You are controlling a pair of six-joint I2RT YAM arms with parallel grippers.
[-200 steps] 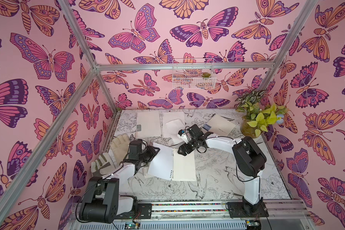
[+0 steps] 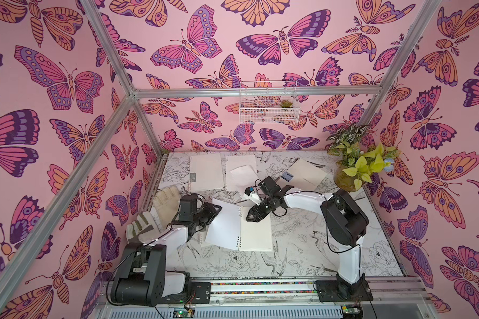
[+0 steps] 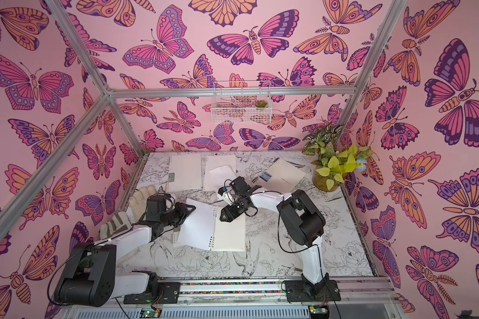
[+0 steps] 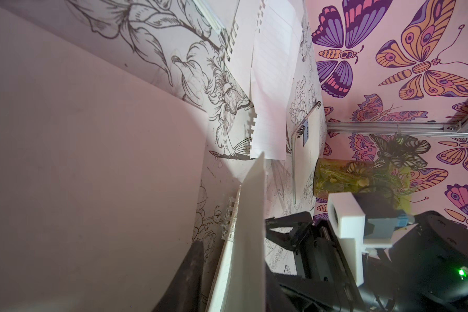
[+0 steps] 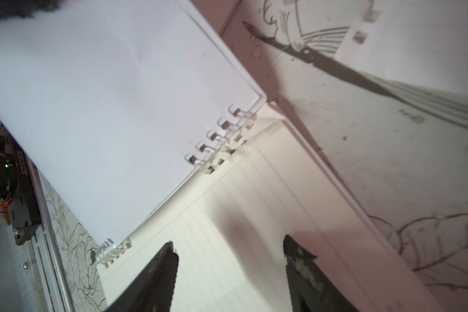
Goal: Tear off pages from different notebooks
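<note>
A ring-bound notebook lies open at the middle of the table, its lined cream page on the right. Its white cover is lifted at the left, with my left gripper shut on the cover's far left edge. In the left wrist view a pale surface below the cover fills the left side, and the cover runs down as a narrow strip between the blurred fingers. Over the upper part of the lined page hangs my right gripper, its fingers apart and nothing between them. In the right wrist view the binding rings show between cover and page.
Behind lie a closed notebook, another with a loose sheet on it, and a tilted notebook. Work gloves rest at the left. A potted plant stands back right; the front right table is bare.
My right gripper has moved slightly over the lined page, towards the front of the table. The left gripper and the cover have stayed where they were.
</note>
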